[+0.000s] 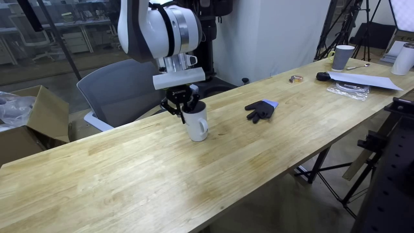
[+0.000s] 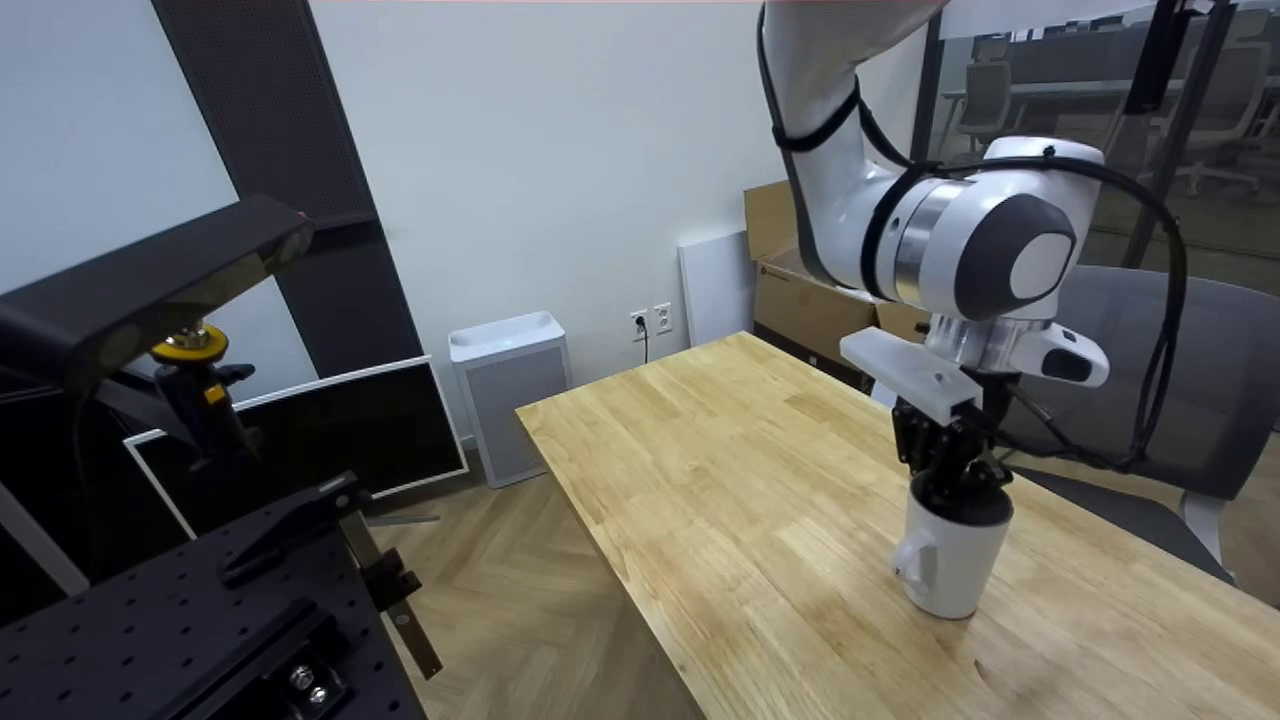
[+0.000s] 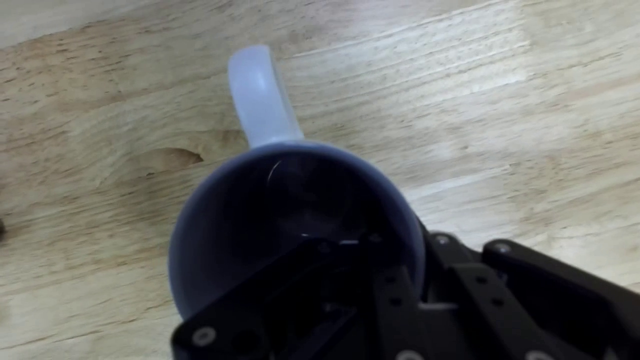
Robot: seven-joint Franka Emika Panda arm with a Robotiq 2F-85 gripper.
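Note:
A white mug [image 1: 196,126] with a dark inside is upright at the table's chair-side edge. My gripper [image 1: 183,112] is shut on its rim, one finger inside the mug and the other against the outer wall. In the second exterior view the mug [image 2: 948,562] sits low beneath the dark gripper, its base at or very near the tabletop. From the wrist, the mug's open mouth [image 3: 258,228] and its handle [image 3: 261,96] show clearly, with the handle pointing away from the fingers. The finger inside is partly lost in the dark interior.
A black glove with a blue cuff [image 1: 262,110] lies to the right on the wooden table [image 1: 128,182]. Farther off are a grey cup [image 1: 343,58], a white sheet [image 1: 363,80] and a plastic bag [image 1: 351,91]. The table's left half is bare.

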